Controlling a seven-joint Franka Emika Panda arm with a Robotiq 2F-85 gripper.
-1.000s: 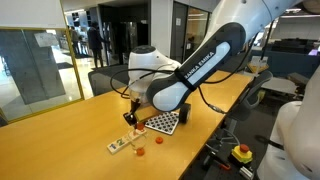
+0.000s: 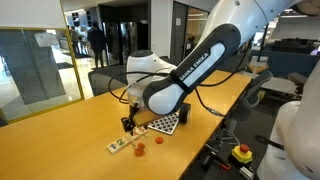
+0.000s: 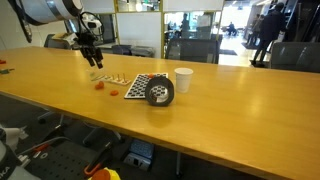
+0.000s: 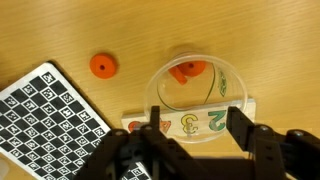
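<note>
My gripper hangs over the table with its two black fingers spread apart. A clear round outline, like a see-through rim, shows between and beyond the fingers; I cannot tell whether they touch it. Inside that outline lie a red disc and a smaller red piece. Below them is a pale wooden strip with coloured digits, partly hidden by the gripper. In exterior view 1 the gripper is above the strip, with red pieces on the table nearby.
Another red disc lies apart on the table. A black-and-white checked board is beside the strip. Exterior view 2 also shows a black roll and a white cup. The table's right side is clear there.
A red piece that was up near my gripper's fingertips is no longer there; red now shows lower, beside the piece on the table. The gripper has shifted slightly left and down.
</note>
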